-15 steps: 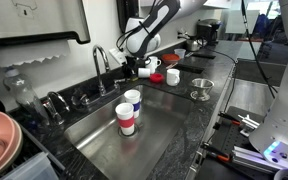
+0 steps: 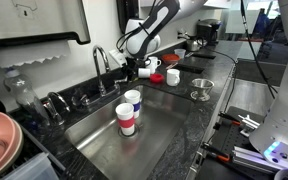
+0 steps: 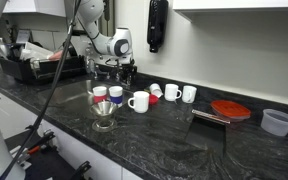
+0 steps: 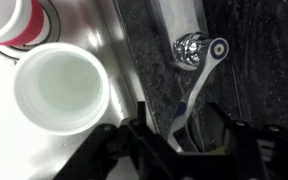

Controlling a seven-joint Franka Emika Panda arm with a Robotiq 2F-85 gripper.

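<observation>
In the wrist view my gripper reaches in from the bottom edge, its dark fingers apart. A pale, slender bar [image 4: 191, 95] with a ringed round end runs down into the space between them; I cannot tell whether they touch it. A chrome fitting [image 4: 189, 48] stands beside that end on the dark counter. Left of the fingers is a white cup [image 4: 62, 88], seen from above and empty. Part of a red-banded cup [image 4: 22, 20] shows at the upper left corner. Both cups stand in the steel sink [image 2: 94, 134].
A tall curved faucet [image 2: 100, 66] rises behind the sink. White mugs [image 3: 139, 101], a metal bowl [image 3: 105, 117] and a red plate [image 3: 232, 109] stand on the dark counter. A dish rack [image 2: 19, 162] fills the near left. Bare counter [image 3: 169, 140] lies toward the front.
</observation>
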